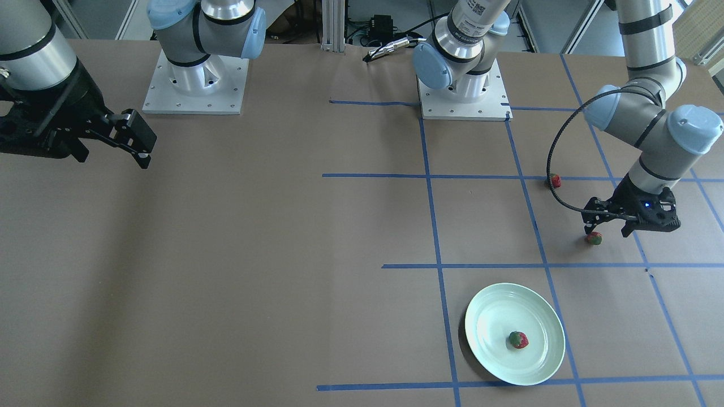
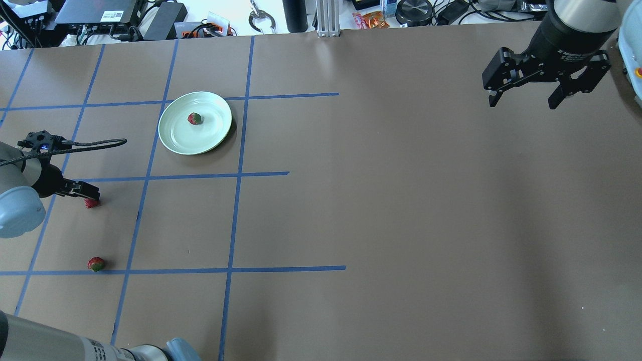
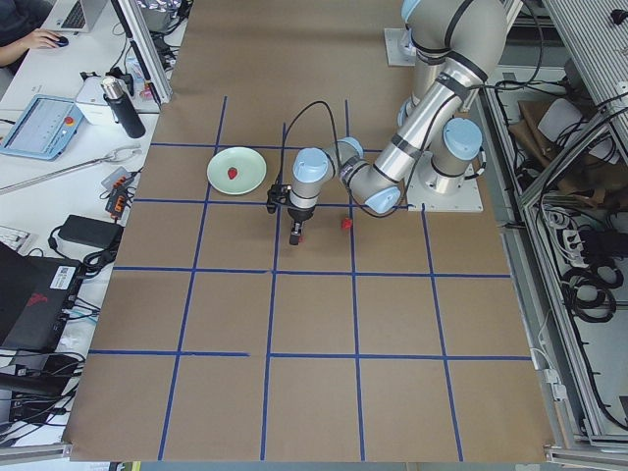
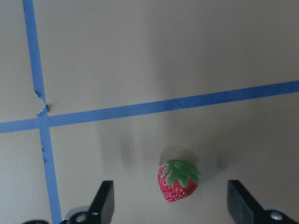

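My gripper point(image 1: 606, 229) hangs just above a strawberry point(image 1: 594, 238) on the taped table, on the right of the front view. In the left wrist view that strawberry point(image 4: 176, 183) lies between the two open fingertips, with nothing gripped. A second strawberry point(image 2: 96, 263) lies on a tape line, partly behind the cable in the front view. A pale green plate point(image 1: 488, 319) holds a third strawberry point(image 1: 518, 339).
Other arms stand at the back, and another black gripper point(image 1: 125, 135) hangs at the far left of the front view. The middle and left of the table point(image 1: 237, 258) are bare.
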